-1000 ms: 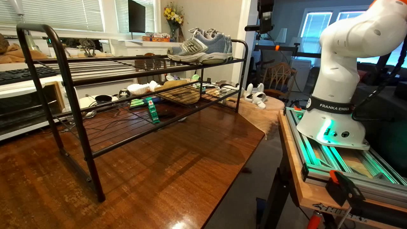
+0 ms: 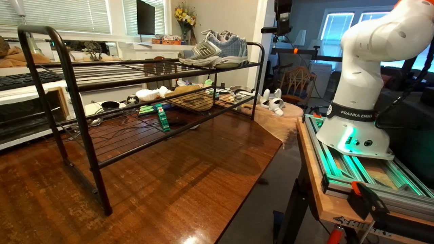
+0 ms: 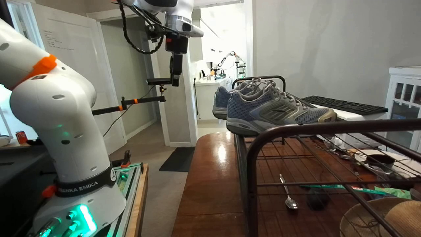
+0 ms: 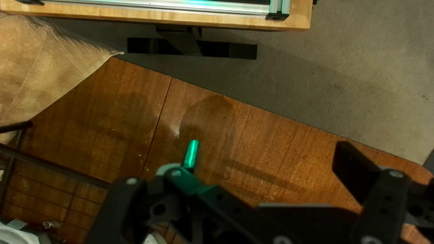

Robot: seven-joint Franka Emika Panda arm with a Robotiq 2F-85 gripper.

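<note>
A pair of grey-blue running shoes (image 2: pixel 221 51) rests side by side on the upper shelf of a dark metal shoe rack (image 2: pixel 134 79), at one end. In exterior view 2 the same shoes (image 3: pixel 272 108) stand upright, with laces and mesh clearly seen. My gripper (image 3: pixel 176 75) hangs pointing down, to the left of the shoes and apart from them. In the wrist view the gripper is open, with bare brown table visible below and nothing held. Part of the rack (image 4: pixel 53 162) shows at lower left there.
Brown table (image 2: pixel 195 179) is bare in front of the rack. A spoon (image 3: pixel 290 201), a straw hat (image 3: pixel 406 217) and clutter lie under or behind the rack. White VR controllers (image 2: pixel 272 101) sit on a cloth-covered surface. A camera arm (image 3: pixel 130 103) stands near the gripper.
</note>
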